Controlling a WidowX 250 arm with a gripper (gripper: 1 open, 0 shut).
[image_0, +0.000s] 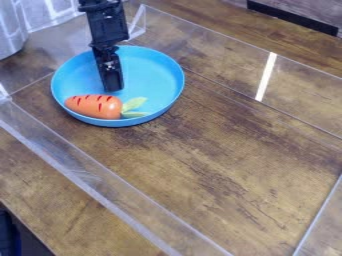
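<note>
A light blue plate rests on the wooden surface at the upper left. On its front part lies an orange toy carrot with dark stripes and pale green leaves. My black gripper reaches down from the top into the plate, just behind the carrot and above it. Whether its fingers are open or shut is unclear from this angle.
Clear plastic strips or edges cross the wooden surface along the left and right. A white object stands at the top left corner. The wood to the right of the plate and in front of it is bare.
</note>
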